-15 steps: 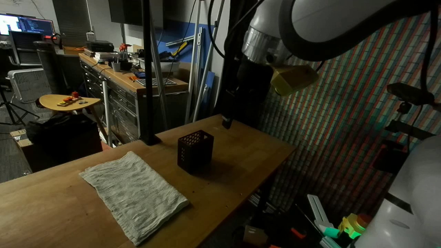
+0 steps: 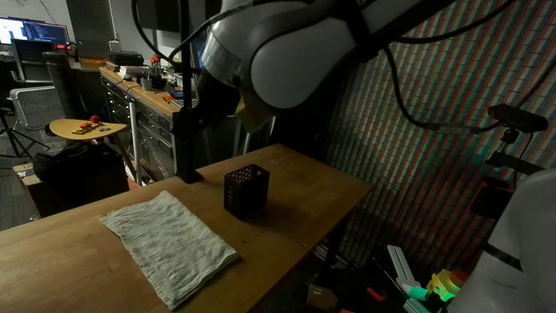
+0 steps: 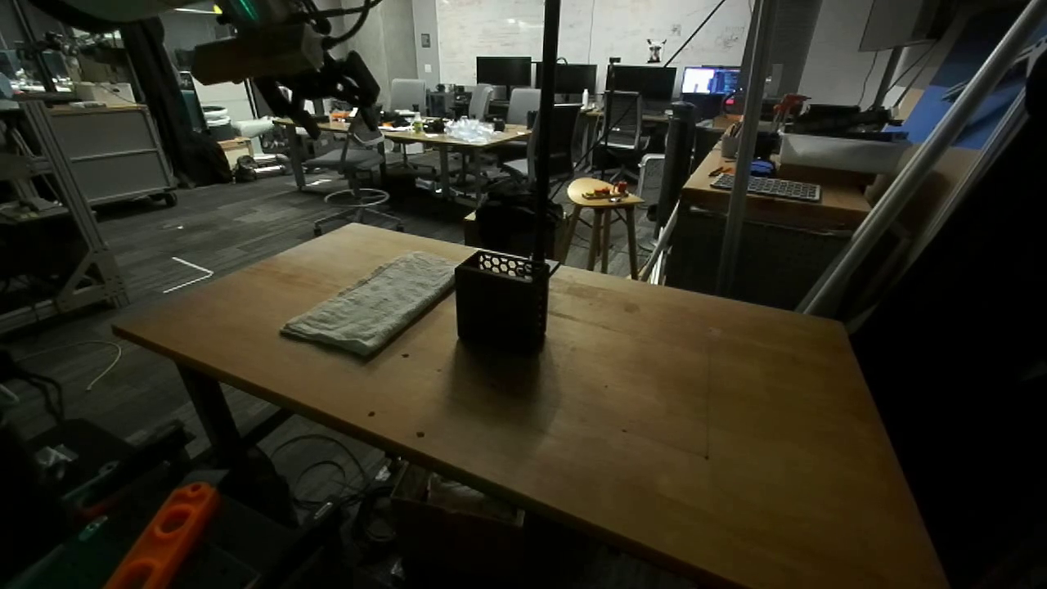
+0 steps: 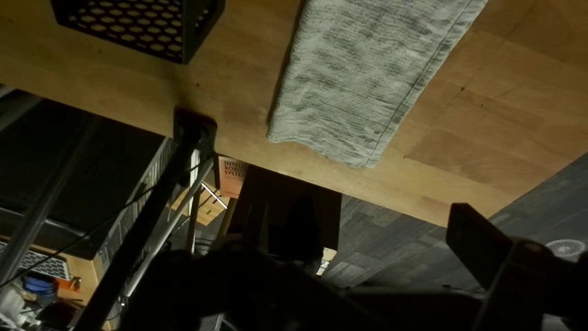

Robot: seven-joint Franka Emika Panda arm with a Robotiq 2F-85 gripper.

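Note:
A folded grey-green cloth (image 2: 169, 242) lies flat on the wooden table, and its seamed edge shows in the wrist view, where the cloth (image 4: 358, 82) fills the upper middle. Beside it stands an upright black basket (image 3: 501, 306) with honeycomb holes; in the wrist view the basket (image 4: 132, 27) is cut off at the top left. My gripper (image 3: 331, 110) hangs high in the air, well above the table and apart from both things. Its dark fingers (image 4: 477, 242) are spread, and nothing shows between them.
A black post (image 2: 185, 104) rises at the table's far edge, close to the basket and the arm. The table (image 3: 687, 393) is bare on the basket's other side. A small stool (image 2: 88, 128) stands beyond it.
My arm and gripper have swung left in exterior view 1, from above the table's far right corner to near the black post. The cloth and basket have stayed put.

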